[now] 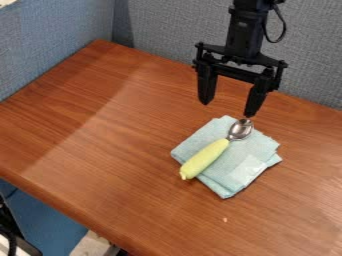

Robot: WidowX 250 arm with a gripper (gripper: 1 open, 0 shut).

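My black gripper (230, 95) hangs in the upper right of the camera view, open, its two fingers apart with nothing between them, above and behind a folded pale-mint cloth (249, 166) on the wooden table. A spoon's thick yellow handle (203, 159) lies diagonally on the cloth. The spoon's metal bowl (241, 129) lies at the cloth's back edge, at the yellow handle's upper end.
The wooden table (94, 120) is clear on the left and in front. Grey padded walls (40, 50) stand at the back and left. The table's edge drops away at the lower left.
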